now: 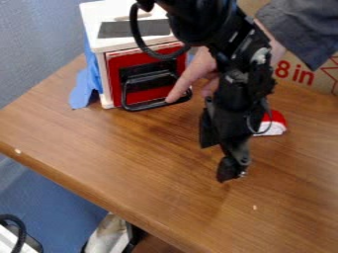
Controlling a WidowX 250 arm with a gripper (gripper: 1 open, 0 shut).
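Observation:
A black robot gripper hangs low over the wooden table, right of centre; whether it is open or shut is hard to make out. Behind it to the left, a red drawer box with a black wire handle sits within a white housing. A person's hand reaches toward the handle. A small red and white object lies on the table behind the gripper, partly hidden.
A blue cloth lies beside the housing. Cardboard with red print stands at the back right. The table is clear in the foreground and left.

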